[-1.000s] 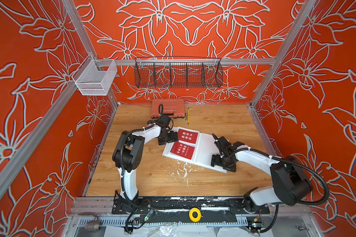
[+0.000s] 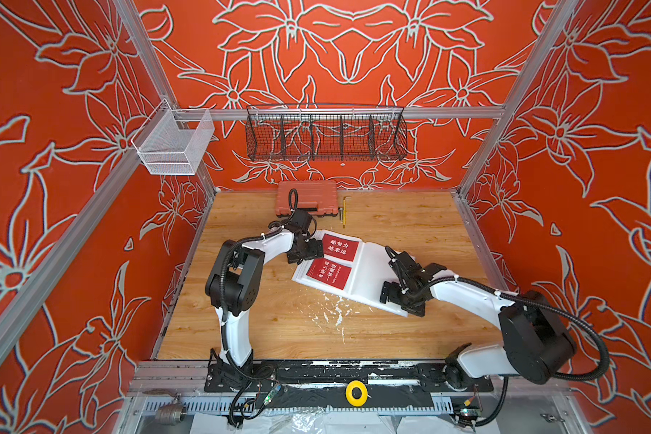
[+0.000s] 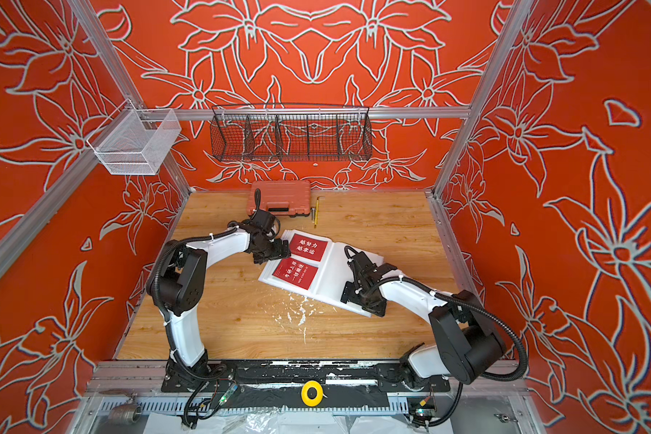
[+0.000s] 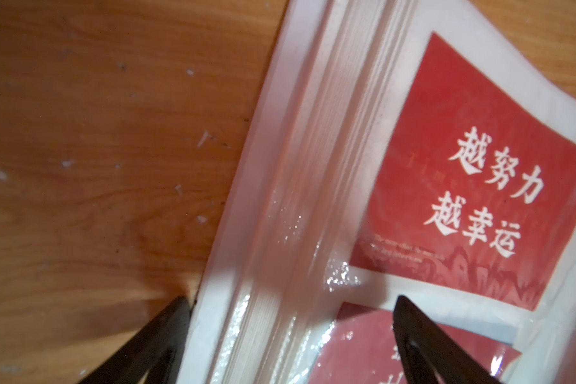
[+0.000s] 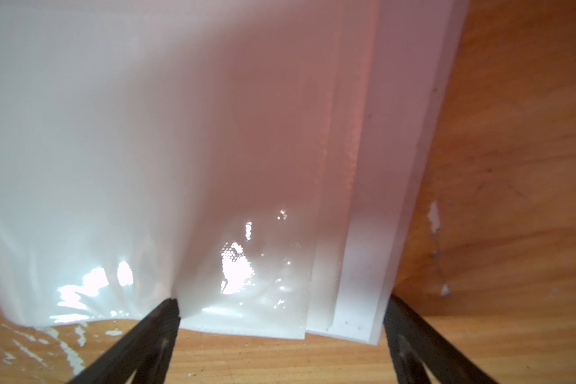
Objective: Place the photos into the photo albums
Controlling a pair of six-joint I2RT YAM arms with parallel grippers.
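Note:
An open album [image 2: 365, 285] lies on the table. Its left page holds two red photos with white lettering, the upper [image 4: 467, 192] and the lower [image 4: 358, 345], in clear sleeves; the right page [image 5: 172, 128] shows blank white sleeves. My left gripper [image 2: 305, 251] is at the album's left edge, fingers apart and straddling the edge in the left wrist view. My right gripper [image 2: 401, 296] stands open low over the lower corner of the right page, one finger near the outer edge.
A red case [image 2: 306, 191] and a yellow tool [image 2: 344, 212] lie at the back. Wire baskets [image 2: 325, 133] hang on the back and left rails. Bare table [image 2: 238, 325] surrounds the album.
My left gripper has moved slightly left, and my right gripper has also moved a little left.

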